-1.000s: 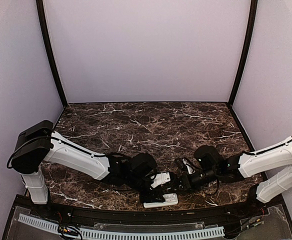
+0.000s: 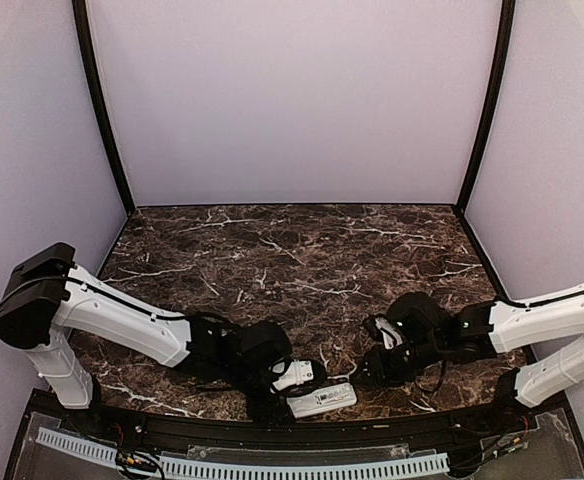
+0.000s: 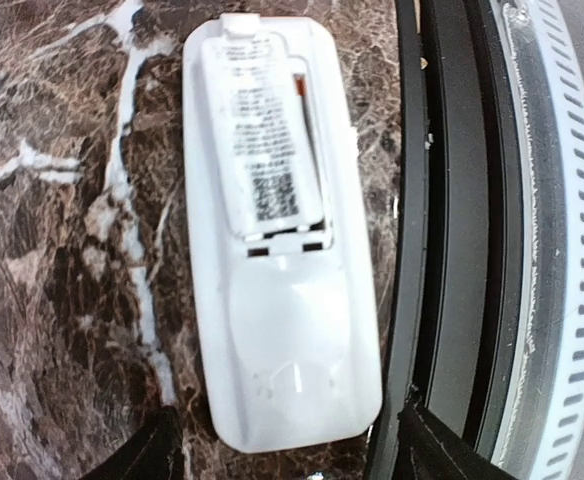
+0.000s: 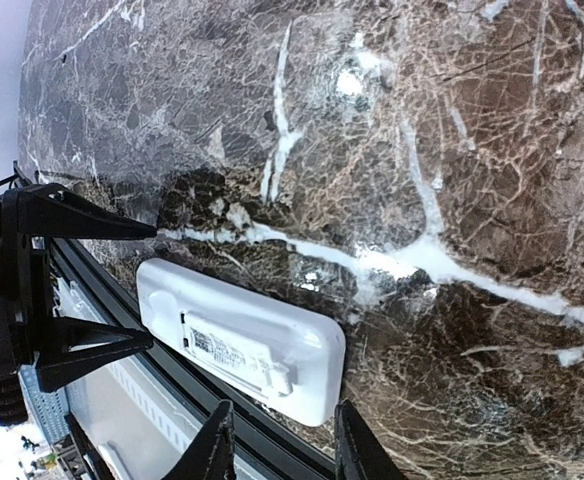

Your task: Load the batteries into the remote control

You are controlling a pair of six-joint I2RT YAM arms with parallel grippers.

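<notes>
A white remote control (image 3: 292, 330) lies back up on the dark marble table near its front edge. Its battery cover (image 3: 257, 130), bearing a printed label, sits slightly skewed over the compartment. Along one side a narrow slot (image 3: 307, 115) stays uncovered, with a bit of orange and dark inside; whether that is a battery I cannot tell. My left gripper stands open at the remote's plain end, nothing between its fingers. Past the cover end, my right gripper has its fingertips parted and empty. No loose batteries are visible.
A black frame rail (image 2: 242, 428) and a white slotted strip (image 2: 302, 468) run along the table's front, close to the remote. Behind both arms the marble tabletop (image 2: 292, 260) is clear.
My left gripper has drawn back to the left, exposing more of the remote in the top view. The right gripper has shifted slightly right, away from it. The remote stays in about the same place.
</notes>
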